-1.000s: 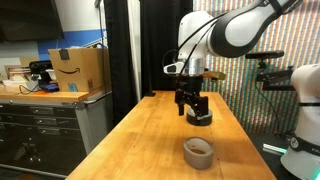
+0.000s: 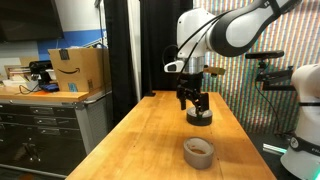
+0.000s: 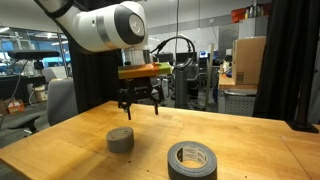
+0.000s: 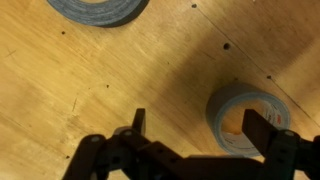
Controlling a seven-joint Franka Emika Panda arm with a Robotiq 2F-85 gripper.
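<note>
My gripper [image 2: 192, 107] hangs above the wooden table, open, with nothing between its fingers. Below it in exterior view 1, a grey-brown tape roll [image 2: 198, 154] lies flat near the table's front. The wrist view shows this tape roll [image 4: 222, 105] toward the lower right, its near edge partly covered by the right finger [image 4: 256, 127]. A second, darker tape roll [image 2: 205, 119] lies farther back, partly behind the gripper. That darker roll [image 3: 192, 162] looks large in the foreground of exterior view 2, and the wrist view cuts it off at the top.
Bare wooden tabletop [image 2: 135, 135] stretches left of both rolls. Cardboard boxes [image 2: 78, 69] stand on a drawer cabinet [image 2: 60, 125] away to the left. A black curtain [image 2: 122, 55] hangs beside the table.
My gripper has risen very slightly and stays open. Both tape rolls lie where they were.
</note>
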